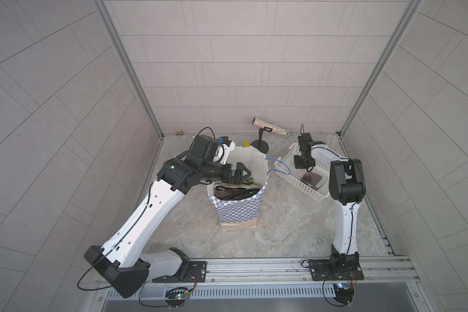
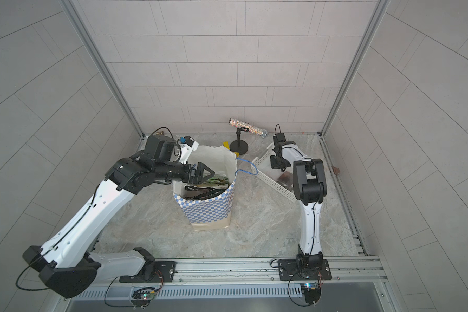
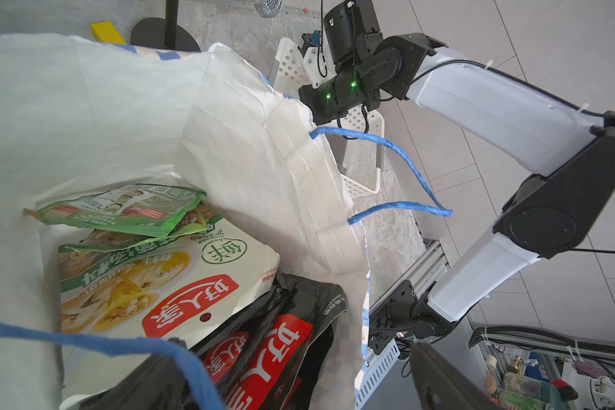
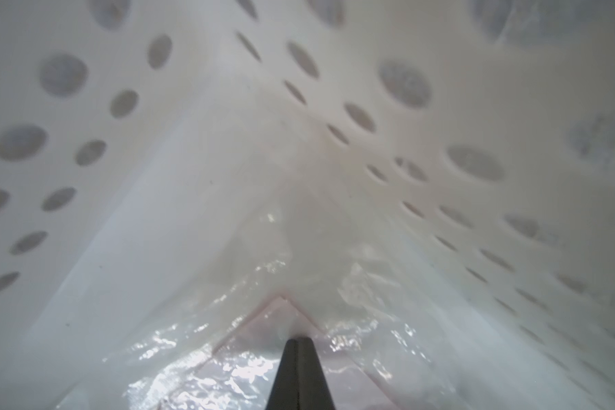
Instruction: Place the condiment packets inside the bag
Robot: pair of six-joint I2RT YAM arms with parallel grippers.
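A blue-checked paper bag [image 1: 236,210] stands mid-table; green packets [image 3: 116,208], a white packet [image 3: 150,294] and black packets [image 3: 266,348] lie inside it. My left gripper [image 1: 239,173] hangs open over the bag with nothing between its fingers. To the right, the white perforated basket [image 1: 296,184] holds a clear-wrapped reddish-brown packet [image 1: 311,178]. My right gripper is down in a corner of the basket, shut, its tips at the reddish-brown packet. Whether any film is between them cannot be seen.
A microphone stand [image 1: 260,145] with a glittery cylinder is behind the bag, and a yellow object [image 3: 108,32] lies beside it. Blue handles [image 3: 396,205] loop from the bag toward the basket. The front of the table is clear.
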